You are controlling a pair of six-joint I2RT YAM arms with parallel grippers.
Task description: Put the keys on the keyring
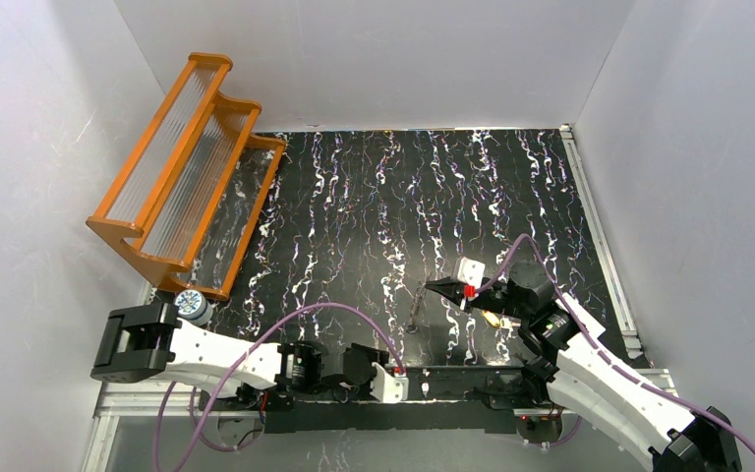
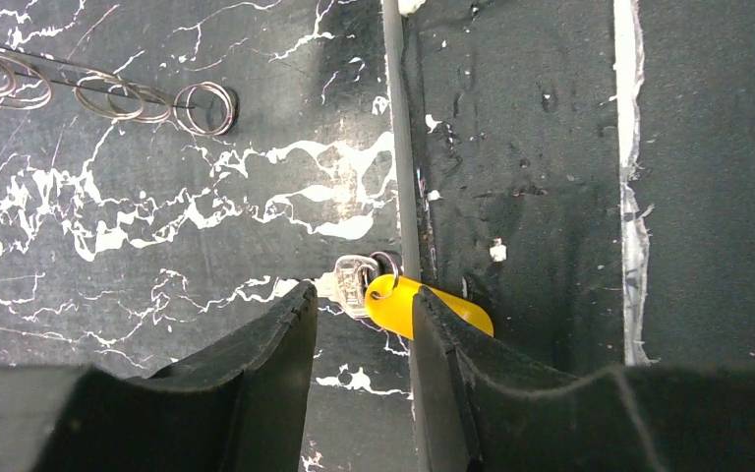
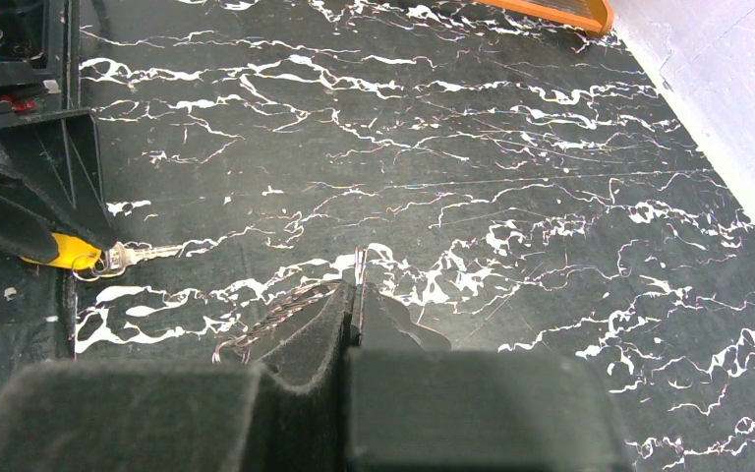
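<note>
A silver key [image 2: 326,287] with a small ring and a yellow tag [image 2: 393,305] lies by the table's front edge. Around the tag stands my left gripper, its fingers apart; whether either one touches the tag I cannot tell. From the right wrist view the tag [image 3: 77,253] and key [image 3: 143,256] show beneath the left fingers [image 3: 88,187]. My right gripper is shut on a thin metal piece, from which the looped wire keyring [image 3: 280,318] extends. In the left wrist view the keyring [image 2: 118,96] has several linked loops.
Another yellow tag [image 1: 492,320] lies under the right arm. At the back left stands an orange wooden rack [image 1: 162,202], with a round white-and-blue object [image 1: 193,306] in front of it. Most of the marbled table [image 1: 354,216] is clear.
</note>
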